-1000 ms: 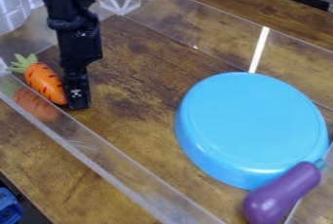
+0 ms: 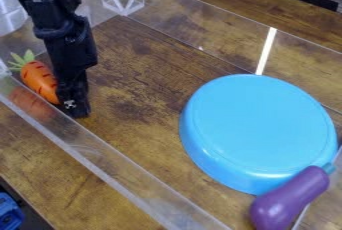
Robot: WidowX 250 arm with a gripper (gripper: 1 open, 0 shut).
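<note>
The black robot gripper [image 2: 70, 89] is low at the left of the camera view, right beside an orange carrot [image 2: 39, 79] with green leaves, which lies by the clear wall on the wooden floor. The fingers are against or just over the carrot's right side; whether they grip it is hidden.
A blue upside-down dish or lid [image 2: 254, 129] fills the right, with a purple eggplant [image 2: 287, 199] at its lower edge. Clear walls [image 2: 120, 174] border the wooden surface [image 2: 147, 84], whose middle is free. A dark blue object sits at the bottom-left corner.
The arm and gripper have shifted slightly left toward the carrot. The dish and eggplant are unchanged.
</note>
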